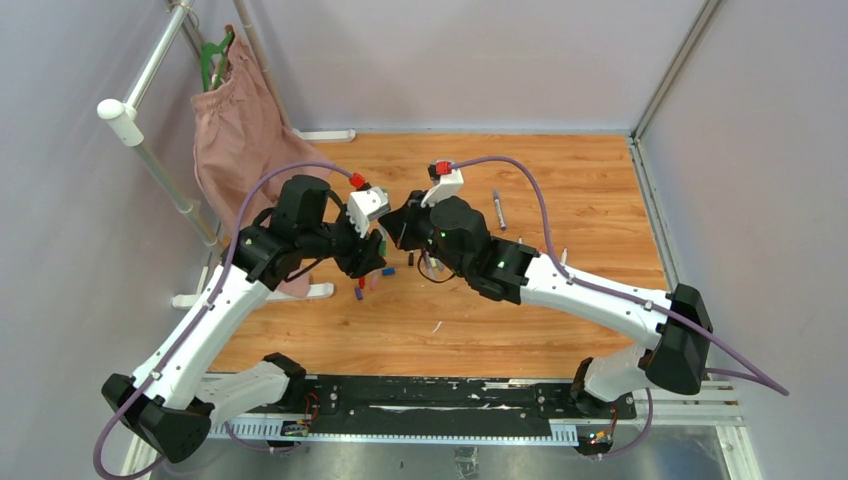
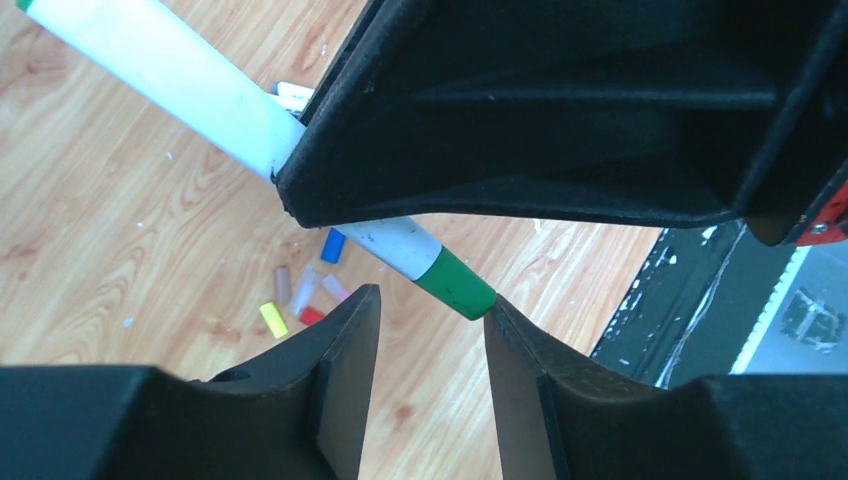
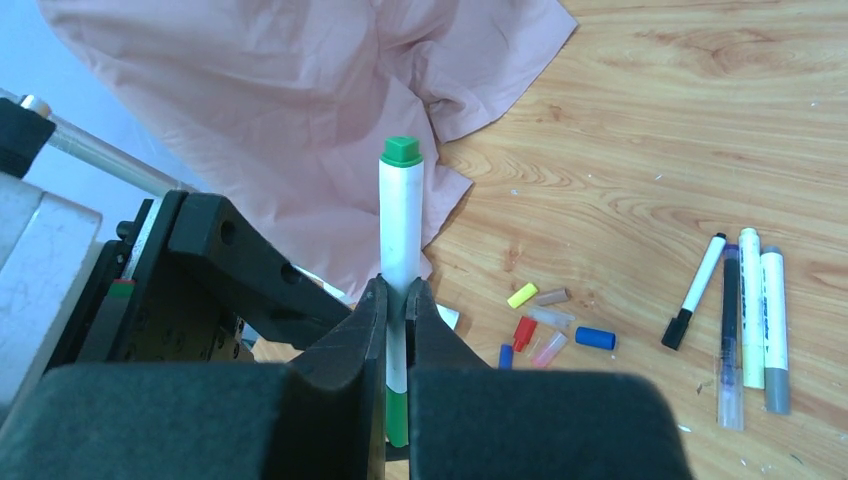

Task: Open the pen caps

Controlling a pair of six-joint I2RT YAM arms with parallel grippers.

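Observation:
A white pen with green ends (image 3: 400, 220) is held roughly level, pointing front to back, by my right gripper, shut on its middle. My left gripper is at the pen's green lower end (image 2: 455, 282), its two fingers apart and close around that end. The two grippers meet at the centre of the top view. Loose caps lie on the table below: yellow (image 3: 522, 294), red (image 3: 523, 333), blue (image 3: 595, 338), and several others.
Several pens (image 3: 750, 310) lie side by side on the wooden table (image 1: 530, 340). A pink cloth (image 1: 240, 140) hangs at the back left. The front middle of the table is mostly bare.

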